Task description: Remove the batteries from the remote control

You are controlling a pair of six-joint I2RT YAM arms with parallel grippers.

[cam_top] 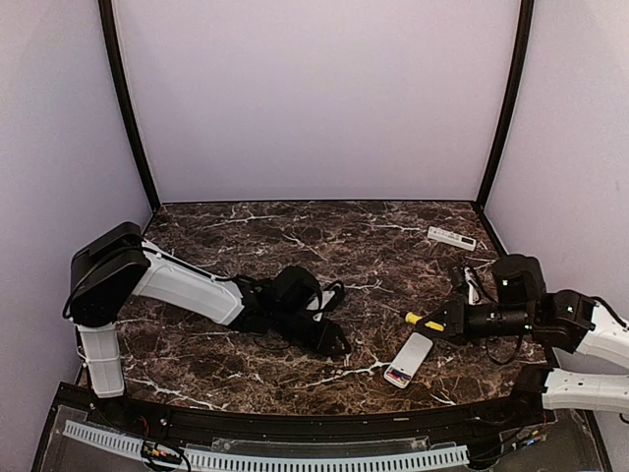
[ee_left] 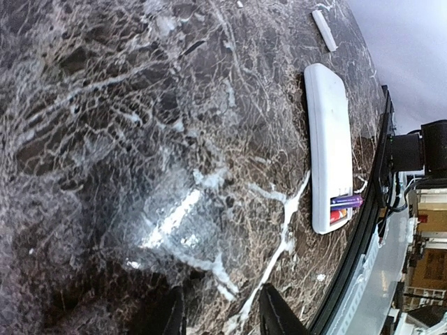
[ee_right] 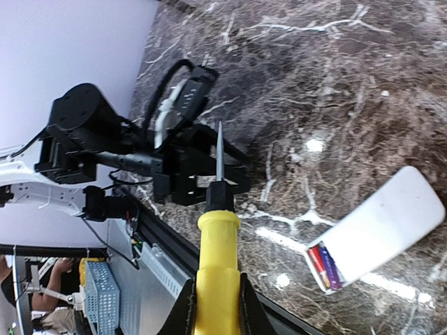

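The white remote control lies on the dark marbled table, below and left of my right gripper in the top view. Its battery compartment is uncovered, showing a red battery and a purple battery side by side. From the left wrist view, the purple battery appears raised toward the compartment's rim. My right gripper is shut on the yellow handle of a screwdriver, whose thin shaft points away from the fingers. With its fingers apart and nothing between them, my left gripper stands clear of the remote, over bare table.
A slim white object lies at the back right of the table. The table's front edge with its dark rail runs close by the remote. Bare table fills the middle and back.
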